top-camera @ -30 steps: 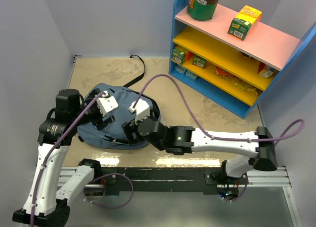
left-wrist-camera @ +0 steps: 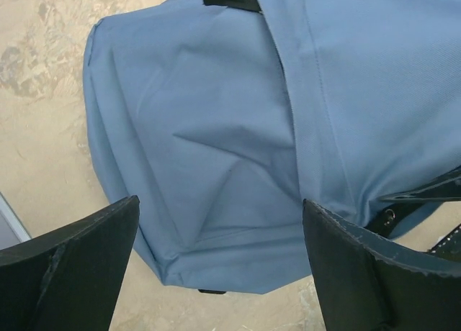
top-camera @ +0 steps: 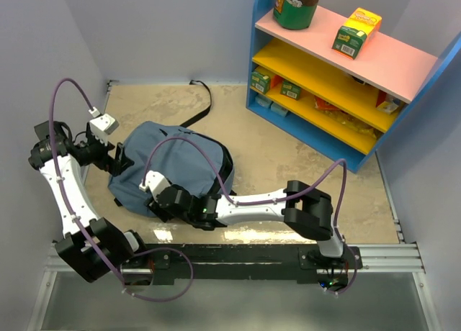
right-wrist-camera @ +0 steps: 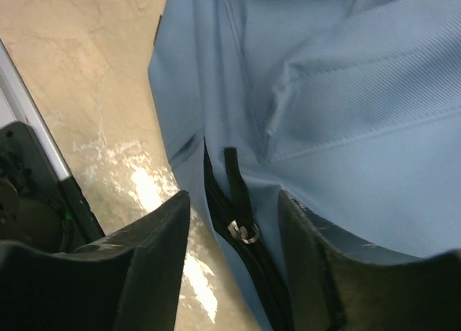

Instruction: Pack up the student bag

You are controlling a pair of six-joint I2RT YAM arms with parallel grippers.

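Note:
A blue-grey bag [top-camera: 173, 165] with black trim lies flat on the floor, toward the left in the top view. My left gripper [top-camera: 121, 162] is over the bag's left end; in the left wrist view its fingers [left-wrist-camera: 79, 263] stand wide apart with only fabric below. Near the bag's front edge is my right gripper [top-camera: 158, 210]. The right wrist view has its fingers [right-wrist-camera: 162, 255] apart, and below and between them lies a black zipper with a metal slider [right-wrist-camera: 243, 232]. Whether the fingers touch the zipper I cannot tell.
A shelf unit with a pink top [top-camera: 324, 43] stands at the back right. On it are a green pouch [top-camera: 295, 7], a yellow-green box [top-camera: 356, 34] and several small packs lower down. A black strap [top-camera: 198, 115] trails behind the bag. Floor right of the bag is clear.
Both arms have come down closer to the bag. The left gripper has shifted left, and the right has moved left and toward the bag's front edge. The bag's left end reaches slightly farther left.

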